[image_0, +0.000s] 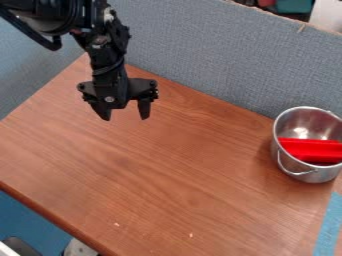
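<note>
My black gripper (124, 108) hangs from the arm at the upper left, above the wooden table, with its two fingers spread open and nothing visible between them. At the right edge of the table stands a steel pot (299, 127) with a bright red elongated object (313, 149) inside it.
The wooden table (160, 185) is bare across the middle and front. A grey padded wall (227, 60) runs along the back. Blue floor shows at the lower left, and a strip of blue tape (327, 225) lies at the right.
</note>
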